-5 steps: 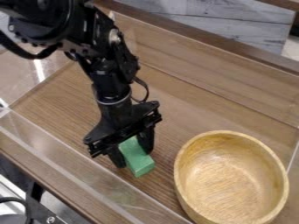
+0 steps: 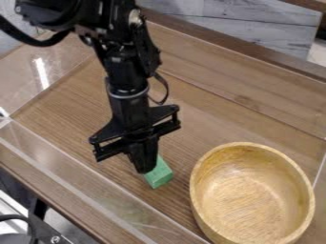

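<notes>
A small green block (image 2: 158, 175) lies on the wooden surface left of a pale round bowl (image 2: 251, 195). My black gripper (image 2: 137, 159) is just above and left of the block, its tips near the block's upper end. It looks shut, and nothing shows between its fingers.
The wooden tray or table has raised edges at the back and at the front left, where a clear strip runs along it. The area behind and left of the arm is bare wood. The bowl fills the front right.
My gripper has risen slightly, yet it covers more of the green block than earlier. The block now lies less in view.
</notes>
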